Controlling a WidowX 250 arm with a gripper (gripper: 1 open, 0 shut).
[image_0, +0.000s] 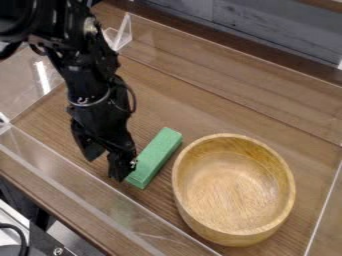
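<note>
My black gripper (106, 160) is low over the wooden table at the left, its fingertips beside the left edge of a green block (156, 154). The block lies flat and slanted. Whether the fingers touch it is hard to tell; nothing shows clearly between them, and they look apart.
A large tan round bowl (234, 230) sits right of the block. The table is clear behind them and to the far right. A clear acrylic piece (116, 32) stands at the upper left, behind my arm. A grey wall runs along the back.
</note>
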